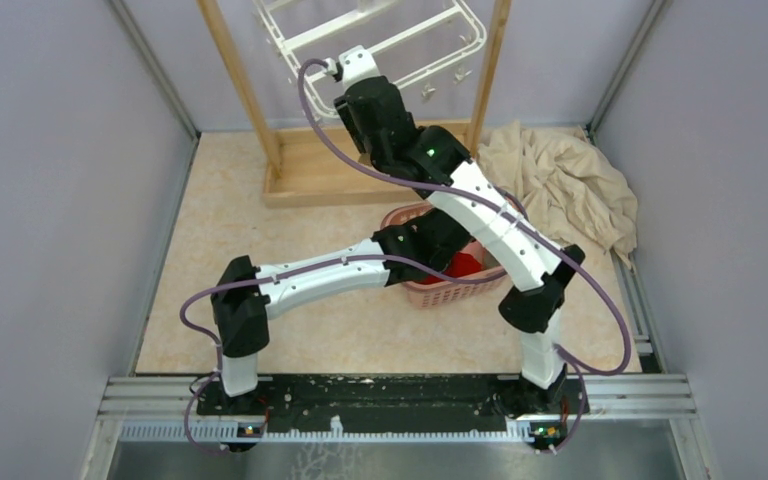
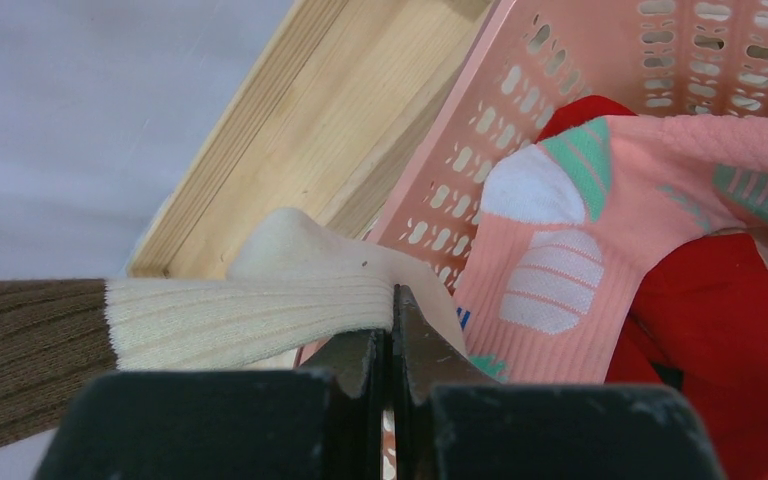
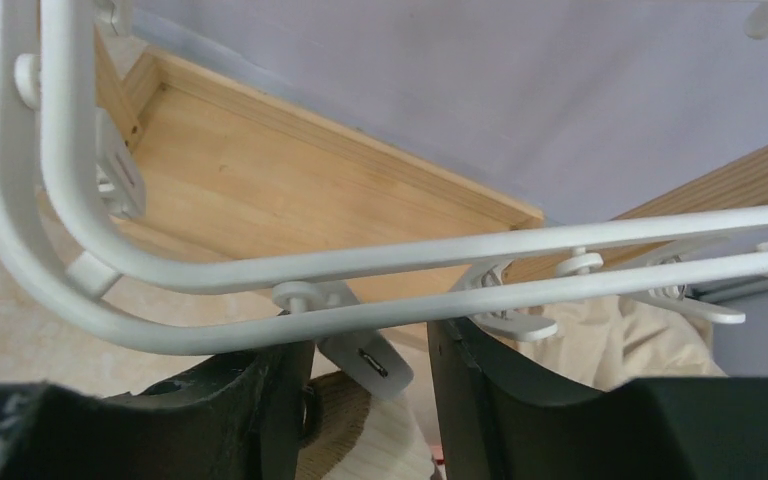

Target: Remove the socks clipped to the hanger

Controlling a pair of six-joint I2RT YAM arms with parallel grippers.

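Observation:
In the left wrist view my left gripper is shut on the pale end of a brown-and-white sock point(image 2: 240, 320). The sock stretches away to the left edge. Up by the white hanger point(image 3: 400, 310), my right gripper stands part open. A grey-white clip point(image 3: 375, 368) lies between its fingertips, without clear contact. Below that clip shows brown-and-white sock fabric point(image 3: 355, 430); whether the clip still grips it, I cannot tell. The hanger point(image 1: 390, 40) also appears at the top of the top view, while the right arm covers my left gripper's fingers there.
A pink basket point(image 1: 455, 293) holds a pink sock point(image 2: 650, 190) and red cloth point(image 2: 730, 310). Behind stands a wooden frame base point(image 1: 310, 165); a beige cloth heap point(image 1: 560, 185) lies at right. Other clips point(image 3: 505, 315) hang nearby. Table space at left is free.

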